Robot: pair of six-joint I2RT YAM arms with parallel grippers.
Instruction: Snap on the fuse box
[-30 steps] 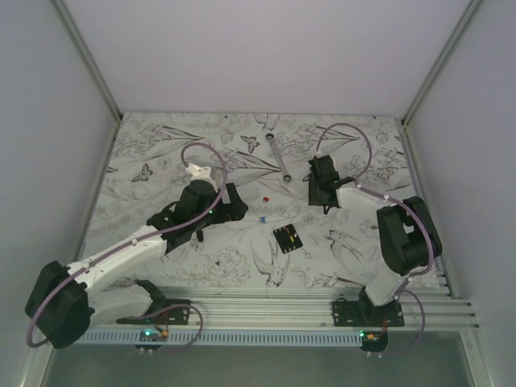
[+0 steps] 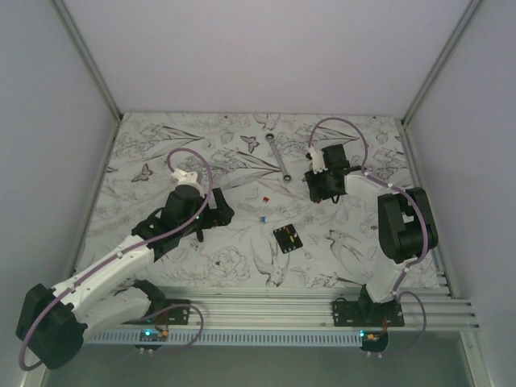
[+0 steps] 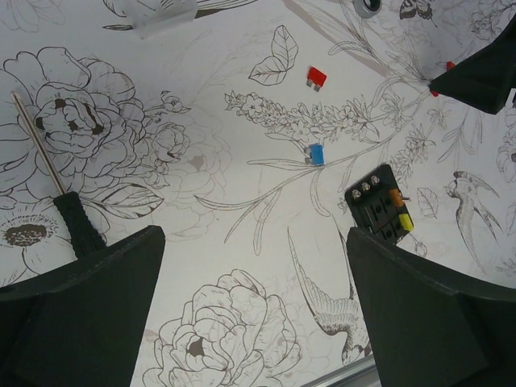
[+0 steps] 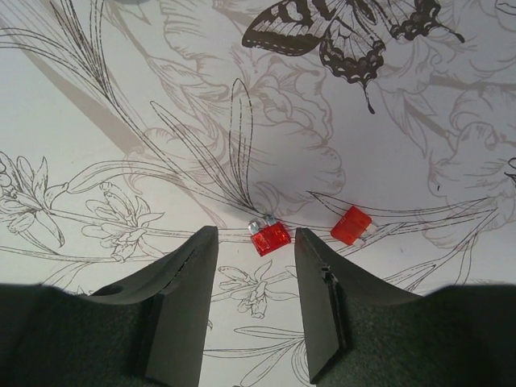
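The black fuse box (image 2: pixel 288 238) lies on the patterned table, right of centre in the left wrist view (image 3: pixel 376 210), with orange and yellow pieces on it. Loose fuses lie nearby: a blue one (image 3: pixel 315 154) and a red one (image 3: pixel 315 76). In the right wrist view, two red fuses (image 4: pixel 270 238) (image 4: pixel 351 225) lie just beyond my open right gripper, nothing held. My left gripper (image 2: pixel 217 208) stands open over the table, left of the fuse box, empty.
A wrench (image 2: pixel 278 157) lies at the back centre. A screwdriver (image 3: pixel 76 222) lies below my left arm. The table front right of the fuse box is clear.
My left arm has drawn back to the left since a second ago. My right gripper has shifted slightly over the red fuses, its arm turning a little.
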